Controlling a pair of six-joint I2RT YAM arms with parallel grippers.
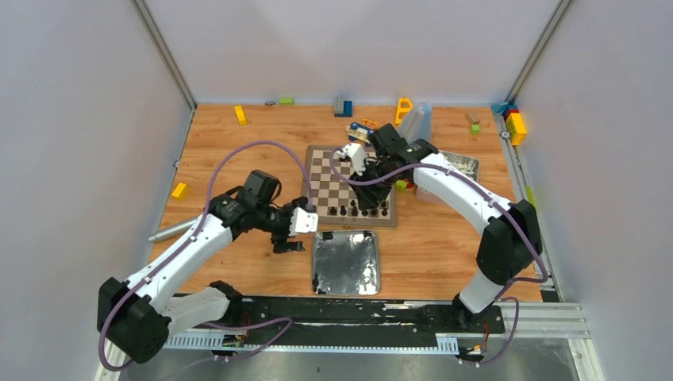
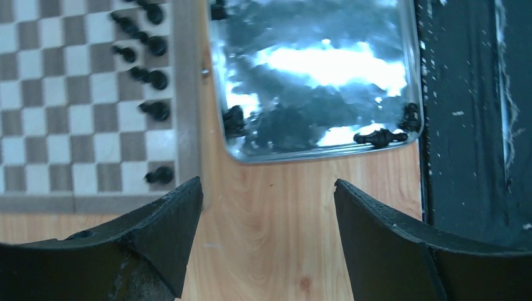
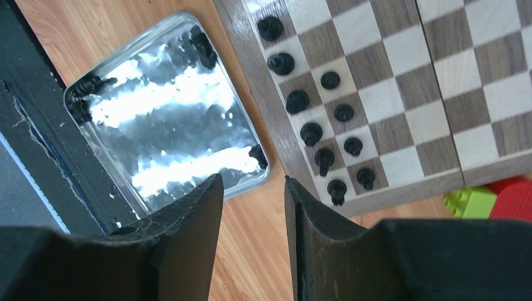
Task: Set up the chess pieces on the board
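Observation:
The chessboard (image 1: 309,218) carries several black pieces along its side nearest the tray, in two rows, with a gap visible in the left wrist view. A metal tray (image 1: 346,262) in front holds several black pieces at its corners, such as a lying piece (image 2: 379,138). My left gripper (image 1: 287,246) hangs over the table left of the tray, open with nothing between its fingers. My right gripper is above the board's near edge and the tray, open and empty.
A second tray (image 1: 464,163) with pale pieces and a translucent plastic object (image 1: 417,123) stand behind the right arm. Coloured blocks lie round the edges. The left part of the table is clear except for two yellow blocks and a grey tube.

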